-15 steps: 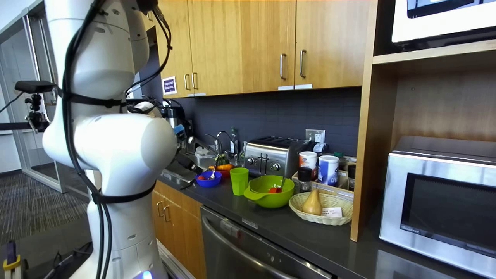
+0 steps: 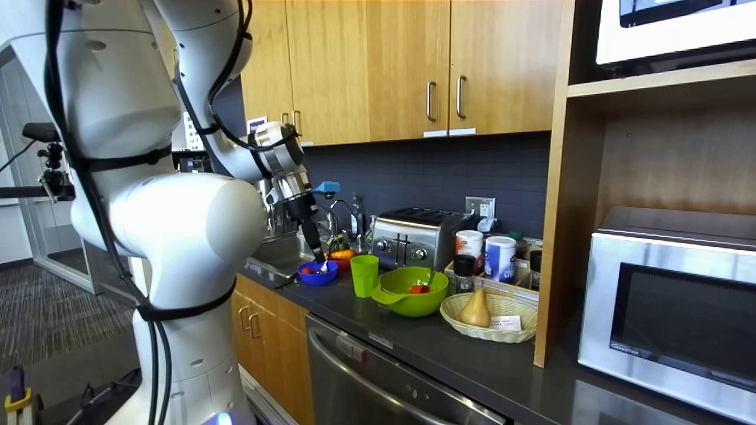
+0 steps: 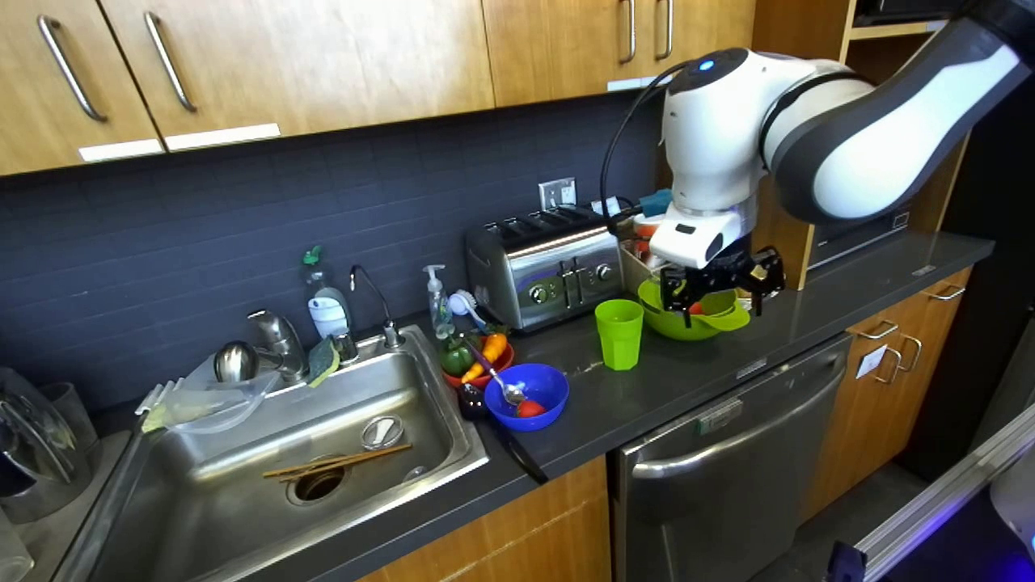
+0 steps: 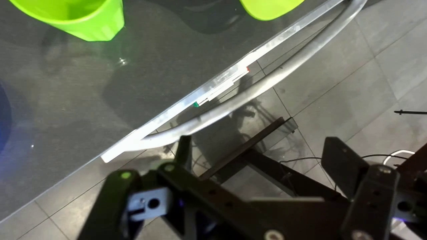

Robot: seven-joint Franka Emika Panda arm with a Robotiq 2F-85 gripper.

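My gripper stands open in the wrist view, its two black fingers [image 4: 184, 150] wide apart with only floor showing between them. Below it lie the counter's front edge and the dishwasher handle [image 4: 256, 90]. In exterior view 2 the gripper [image 3: 723, 309] hangs in front of a lime bowl [image 3: 669, 325] and covers part of it. A lime cup [image 3: 620, 335] stands upright to the left of that bowl. Further left, beside the sink, a blue bowl [image 3: 545, 386] contains a spoon and a red item [image 3: 530, 409].
The toaster [image 3: 553, 267] is behind the cup. A red bowl [image 3: 504, 356] of vegetables touches the blue bowl, and a dark utensil [image 3: 514, 446] lies across the counter near the sink [image 3: 466, 456]. Right of the lime bowl is a wicker basket [image 2: 453, 326] with a pear-shaped item [image 2: 476, 309].
My arm has swung out from behind its own elbow in exterior view 1, and the gripper now hangs higher and further right. The dishes on the counter look unmoved.
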